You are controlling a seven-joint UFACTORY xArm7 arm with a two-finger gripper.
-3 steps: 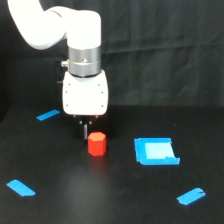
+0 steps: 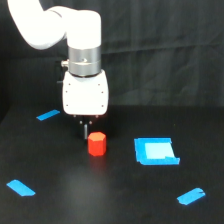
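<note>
A red block (image 2: 97,144) with a hexagonal outline sits on the black table, left of the middle. Directly above and slightly behind it, the white arm reaches down with my gripper (image 2: 87,127) at its lower end. The dark fingers are small against the black background, and the block partly covers the area around their tips. Whether they are apart or together does not show clearly, nor does any contact with the block.
A blue square frame with a white inside (image 2: 157,151) lies to the right. Blue strips lie at the front left (image 2: 20,188), front right (image 2: 191,196) and back left (image 2: 48,115). Between them the dark surface is clear.
</note>
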